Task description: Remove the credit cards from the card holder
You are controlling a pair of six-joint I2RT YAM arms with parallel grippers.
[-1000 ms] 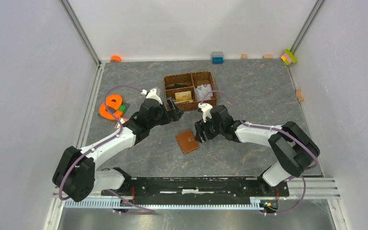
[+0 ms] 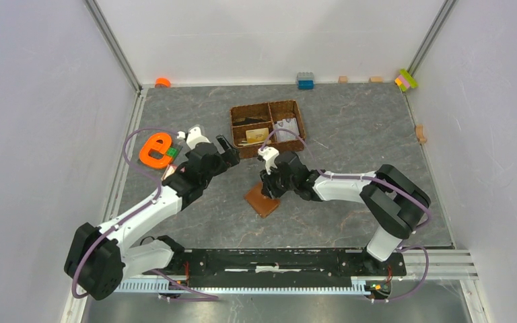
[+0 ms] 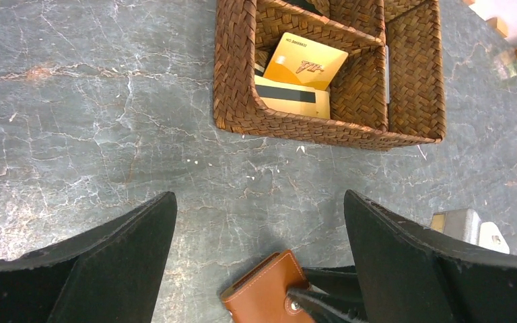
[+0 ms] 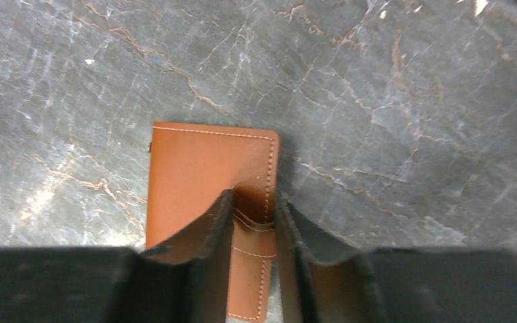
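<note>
The brown leather card holder (image 2: 261, 202) lies flat on the grey table in front of the basket; no card shows in it. My right gripper is low over it, its fingers narrowed at the edge with the strap. One finger (image 4: 210, 235) is over the leather and the other just past the edge. The leather dips between the fingertips, but whether they grip it is unclear. My left gripper hangs open and empty, left of the basket's front in the top view. Gold cards (image 3: 306, 60) lean in a basket compartment.
A divided wicker basket (image 3: 232, 74) stands behind the card holder. An orange toy (image 2: 153, 151) with a green block lies at the left, near the left arm. Open table surrounds the card holder's front and left.
My right gripper has moved left onto the card holder, and its fingers have drawn closer together. The card holder has turned slightly. My left gripper has drawn back to the left.
</note>
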